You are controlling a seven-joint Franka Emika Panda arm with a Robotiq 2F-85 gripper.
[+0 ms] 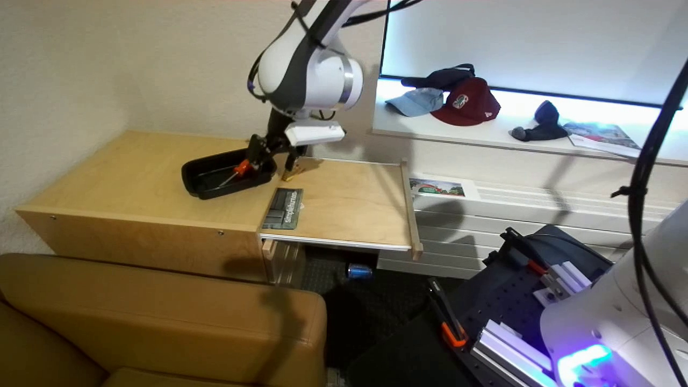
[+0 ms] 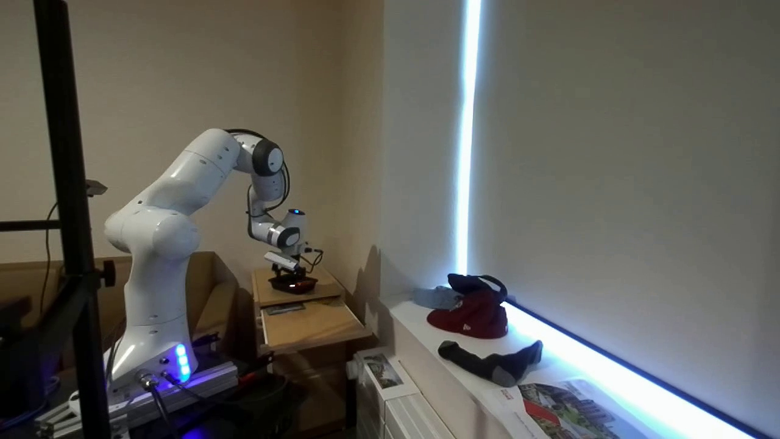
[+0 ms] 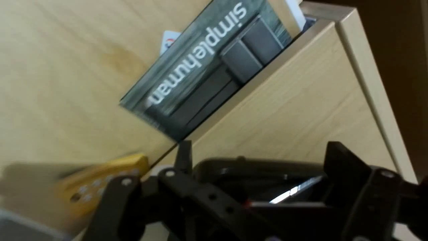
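My gripper [image 1: 273, 160] is low over the right end of a black tray [image 1: 209, 186] on the wooden cabinet. A screwdriver lies in that tray, its red handle [image 1: 242, 167] partly covered by one finger in exterior view 1. In the wrist view the gripper's fingers [image 3: 183, 156] are spread wide and stand open. The tray's rim [image 3: 260, 162] and the screwdriver's shiny shaft [image 3: 297, 190] show between and below them. Most of the handle is hidden there by the gripper body. Whether a finger touches the tray or handle I cannot tell.
On the pulled-out drawer surface [image 1: 355, 200] lie a dark "simplehuman" card [image 1: 284, 209] and a yellow perforated object [image 3: 106, 180]. The drawer's right side is clear. Caps [image 1: 465, 103] sit on the windowsill. A wall stands close behind the cabinet.
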